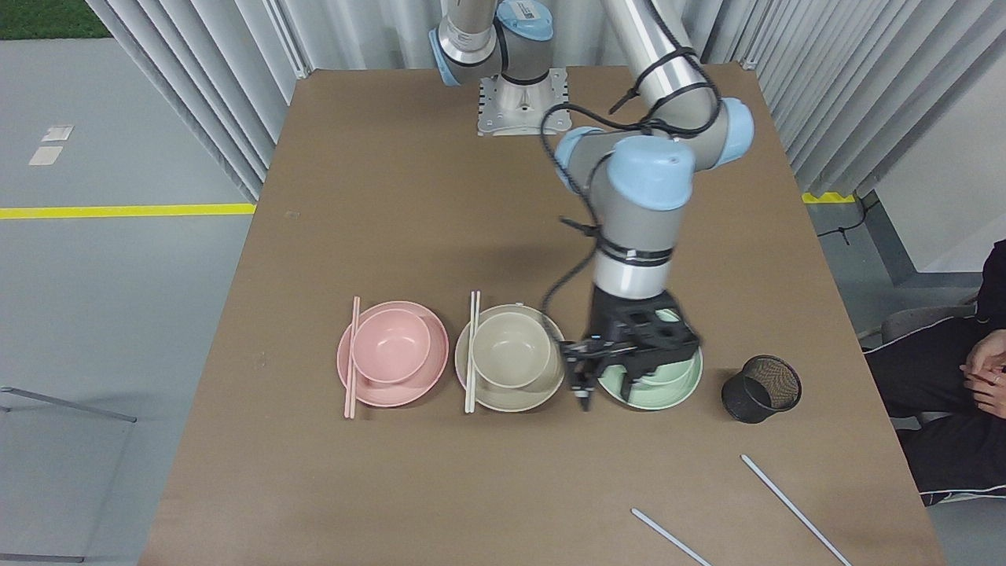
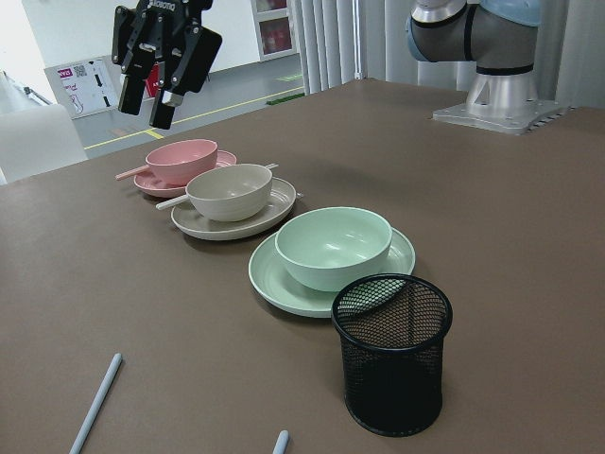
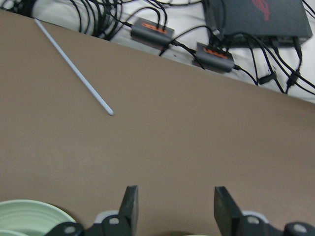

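Note:
My gripper (image 1: 605, 391) hangs open above the table, over the gap between the beige and green settings, nothing between its fingers; in the wrist view its fingers (image 3: 128, 206) stand wide apart. Pink bowl (image 1: 391, 344) and beige bowl (image 1: 509, 349) sit on matching plates with chopsticks (image 1: 472, 377) across their left sides. The green bowl (image 2: 333, 251) sits on the green plate (image 2: 288, 293), partly hidden by my arm in the front view. A black mesh cup (image 1: 750, 396) stands to its right. Two pale sticks (image 1: 792, 509) lie near the front right.
The base of my own arm (image 1: 523, 113) stands at the back. A seated person (image 1: 943, 387) is at the right edge. Cables and boxes (image 3: 216, 59) lie beyond the table edge in the wrist view. The table's front left is clear.

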